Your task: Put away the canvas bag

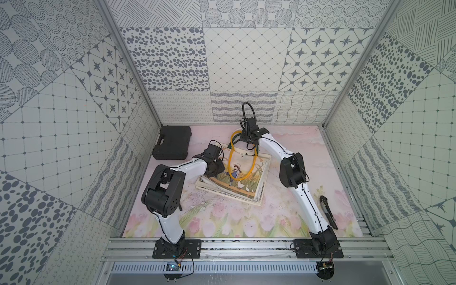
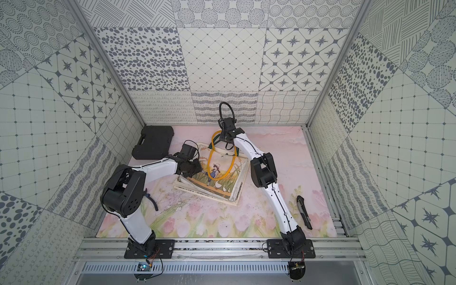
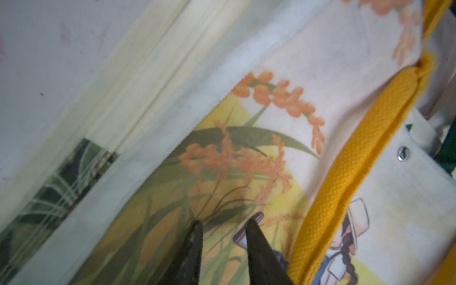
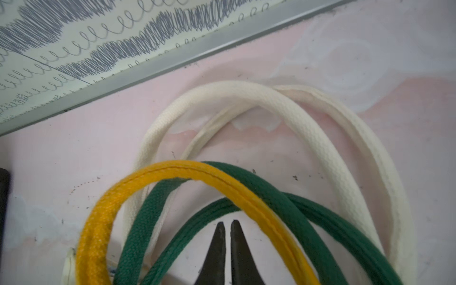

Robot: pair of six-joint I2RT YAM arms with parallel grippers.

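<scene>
Several canvas bags lie flat in a stack mid-table; the top canvas bag [image 1: 248, 187] has a printed farm scene. One yellow handle [image 3: 339, 182] loops down over the print, another yellow handle [image 4: 185, 166] reaches past the bag's top. Green handles [image 4: 280, 223] and white handles [image 4: 237, 90] spread out beyond it. Low over the bag's left part, my left gripper is open with nothing between its fingers. My right gripper hovers at the handles, its fingers a narrow gap apart, inside the yellow and green loops and with no strap between them.
A black case [image 1: 172, 142] stands at the back left. Near the front right lies a dark tool [image 2: 304, 212], and another dark curved object [image 2: 152, 200] sits by the left arm. The table's right side and front middle are otherwise bare.
</scene>
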